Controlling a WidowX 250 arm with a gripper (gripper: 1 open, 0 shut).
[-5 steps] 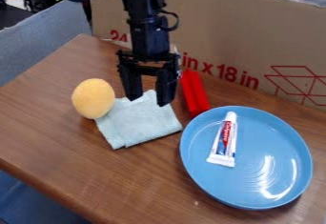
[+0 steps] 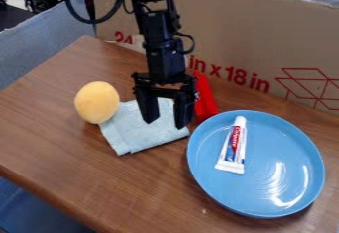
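My black gripper [image 2: 165,111] hangs low over a folded pale blue-white cloth [image 2: 133,136] near the middle of the wooden table [image 2: 93,177]. Its two fingers are apart, their tips down at the cloth's upper right part; whether they touch it I cannot tell. A yellow rounded object [image 2: 97,102] sits at the cloth's left. A red object [image 2: 205,100] lies behind and to the right of the gripper, partly hidden by it. A blue plate [image 2: 279,177] on the right holds a white toothpaste tube [image 2: 233,145].
A cardboard box [image 2: 265,49] stands along the table's back. A grey padded surface [image 2: 40,49] is beyond the left edge. The table's front left is clear.
My gripper has moved downward and slightly right, toward the cloth. The other objects have not visibly moved.
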